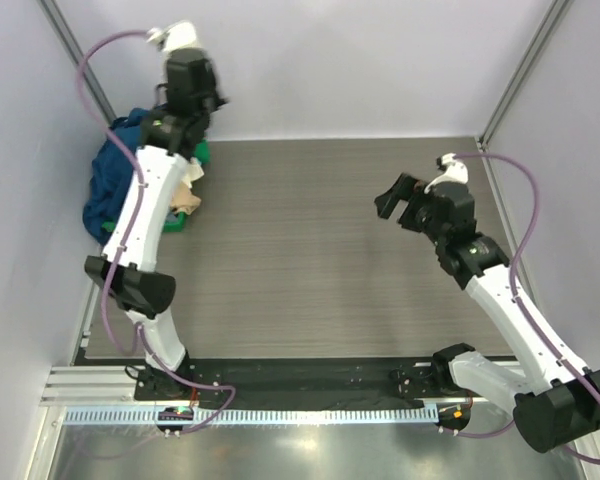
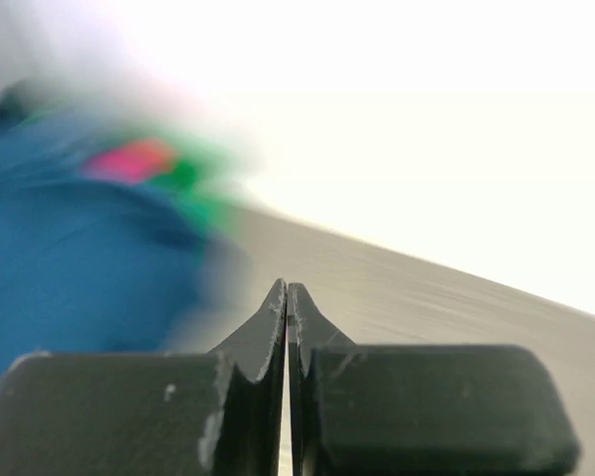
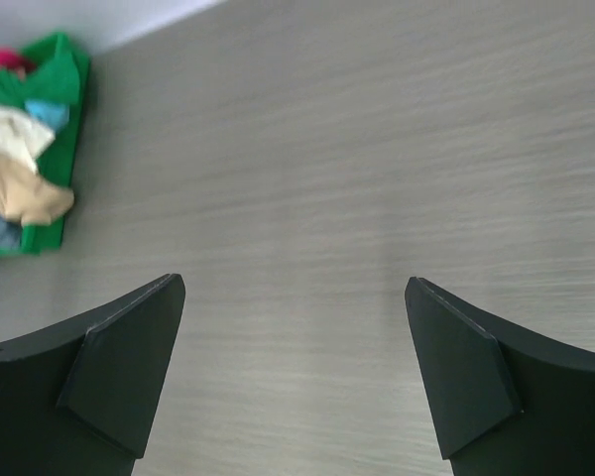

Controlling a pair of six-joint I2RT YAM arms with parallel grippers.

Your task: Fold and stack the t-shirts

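A heap of crumpled shirts, blue point(image 1: 110, 180), cream and tan point(image 1: 185, 200), fills a green bin point(image 1: 172, 222) at the upper left. My left gripper point(image 1: 205, 95) is raised over the bin's back, blurred by motion; in the left wrist view it point(image 2: 287, 293) is shut with nothing showing between its fingers, the blue cloth point(image 2: 79, 258) blurred beside it. My right gripper point(image 1: 398, 200) stands open and empty over the right side of the table, and the right wrist view shows the bin's clothes point(image 3: 25, 183) far off to the left.
The grey table point(image 1: 290, 250) is bare in the middle and front. White walls point(image 1: 330, 70) border it at the back and sides.
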